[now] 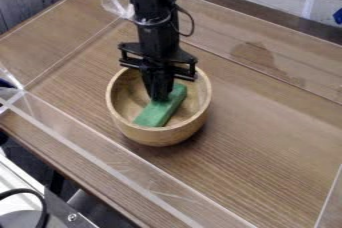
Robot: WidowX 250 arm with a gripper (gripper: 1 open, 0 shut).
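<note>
A tan wooden bowl [187,122] stands on the wooden table, with a green block [159,111] lying inside it. The black gripper [159,94] reaches down into the bowl at the block's upper end. Its fingers look close together; whether anything is between them is hidden.
The wooden table [261,142] is clear to the right and left of the bowl. Clear plastic guards line the left edge, a white and black fixture sits at the bottom left, and a white-and-blue wall is at the top right.
</note>
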